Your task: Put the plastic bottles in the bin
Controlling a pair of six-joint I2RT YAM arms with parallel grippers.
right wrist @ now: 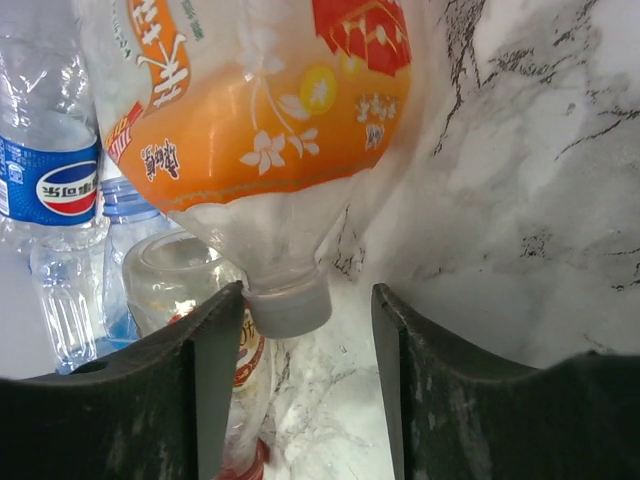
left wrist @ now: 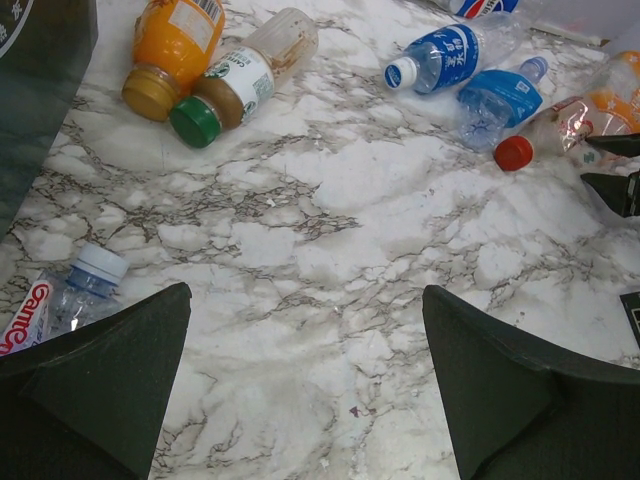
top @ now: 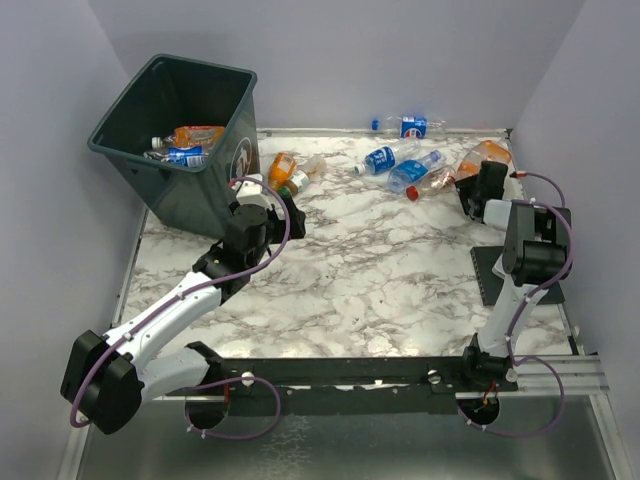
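In the right wrist view, a large orange-labelled bottle (right wrist: 260, 110) lies with its cap (right wrist: 288, 310) between the fingers of my right gripper, which stand apart with a gap at one side. The green bin (top: 200, 100) at top left holds some bottles. My left gripper is open over bare table beside the bin, a capped bottle (left wrist: 75, 300) at its left. Orange (left wrist: 175, 45), green-capped (left wrist: 240, 85), blue (top: 410, 172) and red-capped (top: 432, 182) bottles lie along the back, with a Pepsi bottle (top: 413, 127).
The middle and front of the marble table (top: 370, 280) are clear. A black pad (top: 488, 275) lies under the right arm at the right edge. Grey walls surround the table.
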